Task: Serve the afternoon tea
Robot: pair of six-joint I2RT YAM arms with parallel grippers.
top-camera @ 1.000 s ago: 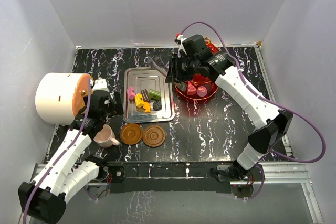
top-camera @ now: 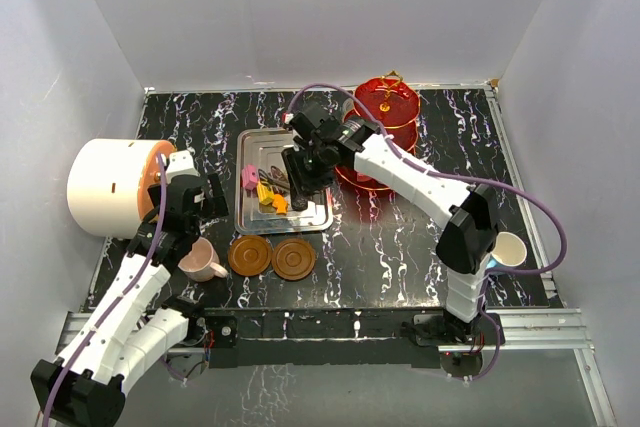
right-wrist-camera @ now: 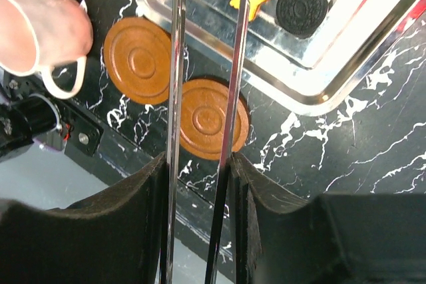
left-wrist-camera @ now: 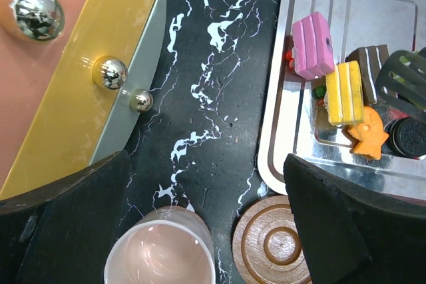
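In the top view a metal tray [top-camera: 245, 137] holds a pink cake [top-camera: 249, 177], a yellow cake [top-camera: 264, 193] and an orange fish-shaped piece [top-camera: 280, 204]. A brown cake [left-wrist-camera: 370, 68] and a black round cookie [right-wrist-camera: 301, 9] lie there too. My right gripper is shut on metal tongs [right-wrist-camera: 174, 91], whose two arms stand apart. The tongs' slotted tip [left-wrist-camera: 406, 78] is over the tray, close to the brown cake; whether they touch is unclear. At the left my left gripper stands open and empty, above a pink mug [left-wrist-camera: 160, 251].
Brown coasters [top-camera: 294, 259] lie in front of the tray. A red tiered stand [top-camera: 388, 99] is behind the right arm. A white cylinder with an orange front [top-camera: 105, 187] sits left; a white cup [top-camera: 509, 249] stands right. Dark tabletop at front right is clear except for the white cup.
My right arm has moved left and forward with the tongs, from beside the stand to over the tray, and now hides the green piece. The left arm has moved slightly left and up.
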